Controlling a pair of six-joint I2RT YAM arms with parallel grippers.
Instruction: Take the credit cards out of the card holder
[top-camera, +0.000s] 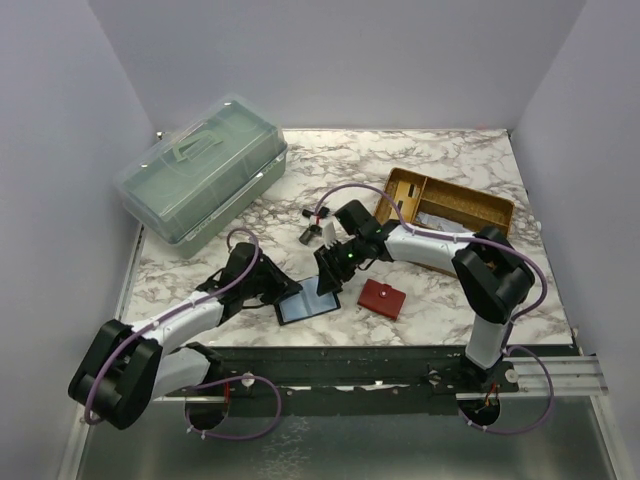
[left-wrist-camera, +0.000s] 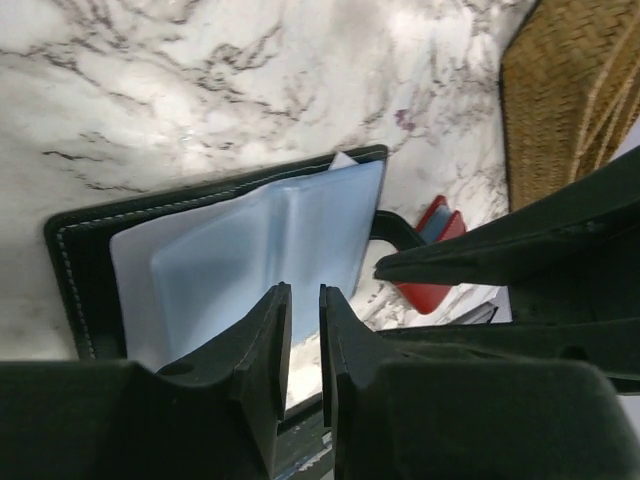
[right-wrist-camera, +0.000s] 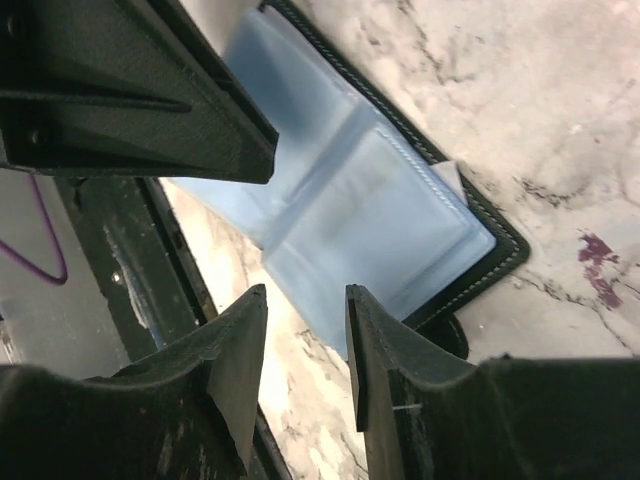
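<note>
The card holder (top-camera: 307, 300) lies open on the marble, black with stitched edges and pale blue pockets; a white edge sticks out at its top in both wrist views. My left gripper hangs over the holder's left part, its fingertips close together with a narrow gap. My right gripper is over the holder's right end, fingertips a short gap apart. I see nothing held between either pair of fingers. The other arm's dark body covers part of each wrist view.
A red case (top-camera: 381, 298) lies right of the holder. A wicker basket (top-camera: 470, 205) with contents stands at the back right, a translucent green box (top-camera: 200, 165) at the back left. Small dark items lie behind the holder.
</note>
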